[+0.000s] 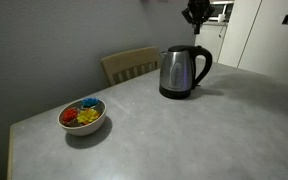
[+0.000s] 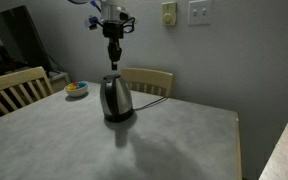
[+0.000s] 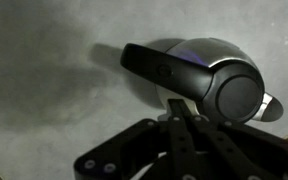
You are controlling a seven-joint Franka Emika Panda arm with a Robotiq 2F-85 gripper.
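Note:
A silver and black electric kettle (image 1: 176,73) stands upright on the table, and exterior view 2 shows the same kettle (image 2: 114,98) from another side. Directly over its top hangs my gripper (image 1: 195,36), pointing down with a small gap above the lid. From exterior view 2 the gripper (image 2: 114,64) looks narrow and shut. In the wrist view, the black handle (image 3: 166,70) and round black lid (image 3: 240,97) lie below the fingertips. The lid appears closed. Nothing shows between the fingers.
A white bowl (image 1: 87,129) holding red, yellow and blue items sits toward the left of exterior view 1. Wooden chairs (image 1: 130,65) border the table. A dark cord (image 2: 152,103) runs behind the kettle. Much of the grey tabletop (image 1: 164,145) is bare.

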